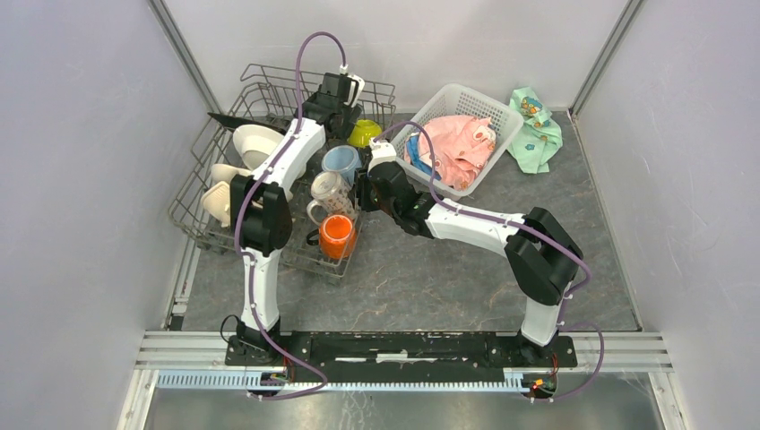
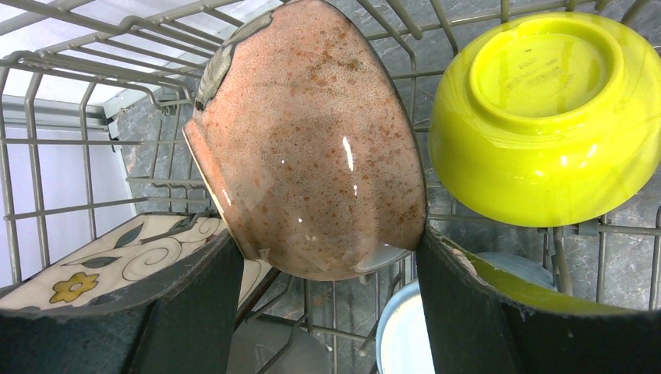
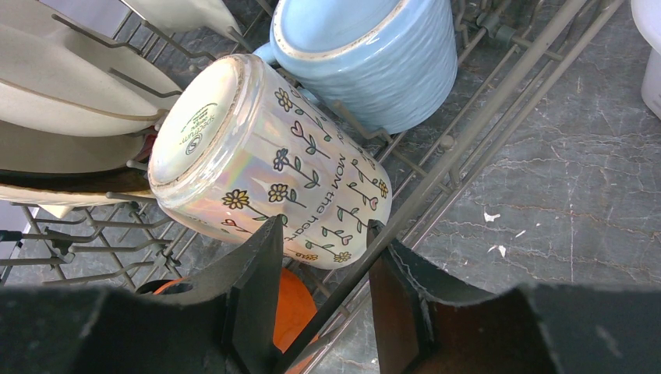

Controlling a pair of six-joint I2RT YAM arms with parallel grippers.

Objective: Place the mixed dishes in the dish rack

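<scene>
In the left wrist view my left gripper is shut on a speckled beige glazed dish (image 2: 312, 132), held over the back of the wire rack (image 1: 206, 179), beside an upturned yellow bowl (image 2: 538, 117). My right gripper straddles the rack's right rail, its fingers parted beside an upturned flowered mug (image 3: 265, 164); whether it touches the rail is unclear. A blue mug (image 3: 366, 62), an orange mug (image 1: 337, 236) and white dishes (image 1: 255, 143) rest in the rack.
A white basket (image 1: 493, 152) with pink cloth stands right of the rack. A green cloth (image 1: 538, 134) lies at the back right. The floor in front of the basket is clear.
</scene>
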